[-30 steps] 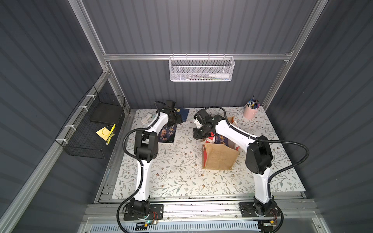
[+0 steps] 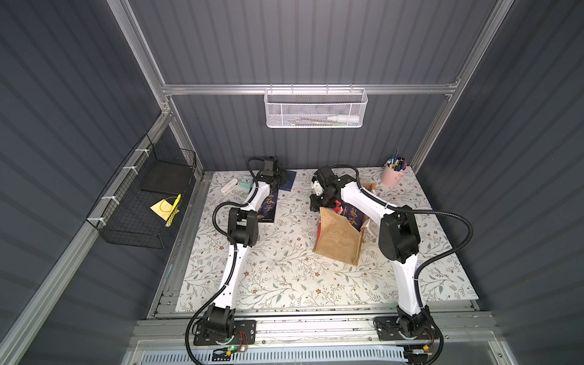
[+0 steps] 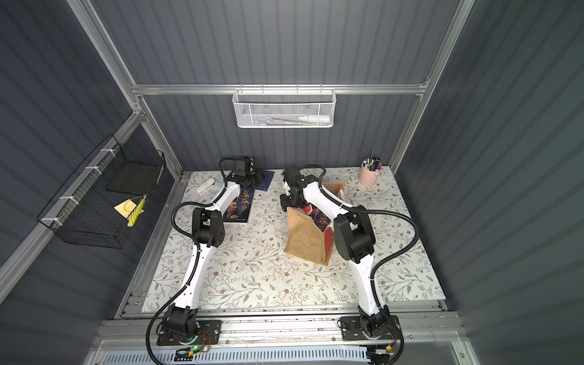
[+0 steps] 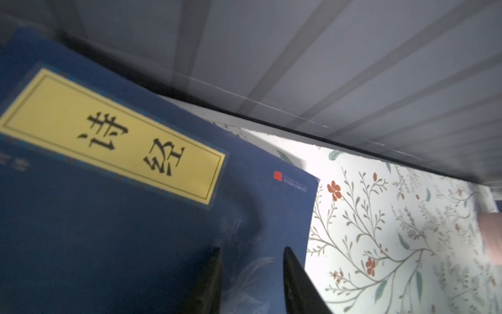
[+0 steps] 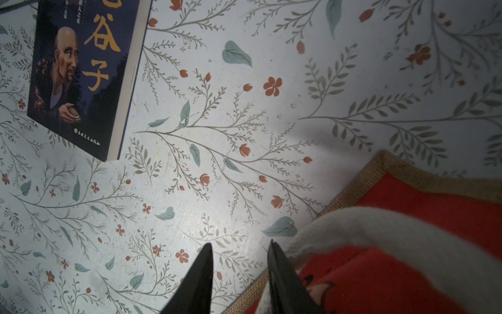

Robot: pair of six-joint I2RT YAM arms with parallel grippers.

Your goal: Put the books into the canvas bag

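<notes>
The brown canvas bag [image 2: 339,240] with a red lining [image 5: 449,225] stands right of the table's middle, a dark book [image 2: 352,214] inside it. At its left rim my right gripper is open; the pale handle [image 5: 366,225] runs beside one fingertip, and bare table shows between the fingers. A navy book [image 4: 130,225] with a yellow label lies by the back wall, and my left gripper is open over its cover. Another dark book [image 3: 241,208], with a man's portrait, lies under the left arm.
A pink pen cup [image 2: 392,176] stands at the back right. Small pale items [image 2: 230,186] lie at the back left. On the back wall hangs a white mesh basket [image 2: 316,109], on the left a black wire basket [image 2: 146,194]. The table's front middle is clear.
My left gripper has moved slightly right and back, over the navy book. The right gripper has shifted right and back, and the bag has turned, its front panel now slanting.
</notes>
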